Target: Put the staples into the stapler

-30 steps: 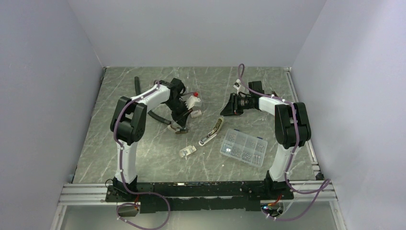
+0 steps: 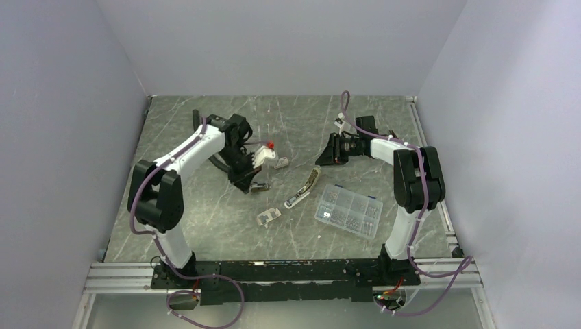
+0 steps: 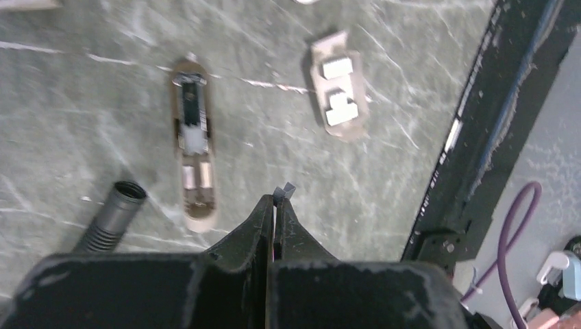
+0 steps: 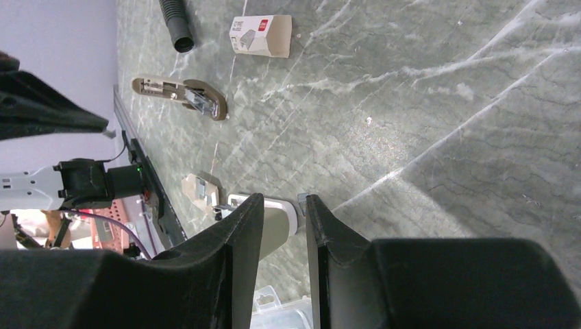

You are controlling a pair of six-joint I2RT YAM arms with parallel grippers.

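A small tan stapler [image 3: 194, 144], its top lifted back to bare a dark channel, lies on the grey marbled table beside my left gripper. That gripper is shut, a small grey sliver showing at its tips; whether this is part of the fingers I cannot tell. In the top view it partly covers the stapler's left end. Farther right lies a long pale stapler [image 2: 301, 188]. Its far end shows below and between the fingers of my right gripper, which is part open and holds nothing visible. The staple box [image 4: 260, 35] is white with a red label.
A clear compartment case [image 2: 349, 210] of small parts sits right of the long stapler. A small, torn-open carton with blocks of staples in it lies nearer the front edge. The black hose [image 3: 113, 216] ends close to the tan stapler. Bare table spreads at the back.
My left gripper has drawn to the left from over the tan stapler, uncovering its right part and covering its left end. The right arm and the other things have stayed put.
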